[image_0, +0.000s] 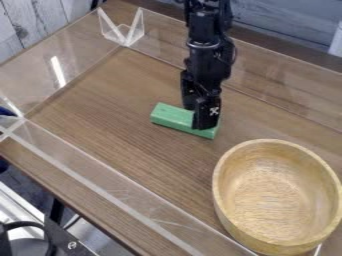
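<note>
My black gripper (206, 108) comes down from the top centre onto the right end of a green block (177, 118), which lies flat on the wooden table. The dark fingers overlap the block's right part; whether they touch it is hard to tell, and their spacing is hard to make out against the dark arm.
A large pale round bowl (274, 195) fills the lower right. A clear plastic V-shaped stand (122, 28) stands at the back left. Clear plastic edging runs along the left. The table (100, 115) is clear left of the block. Black cables lie at the bottom left corner.
</note>
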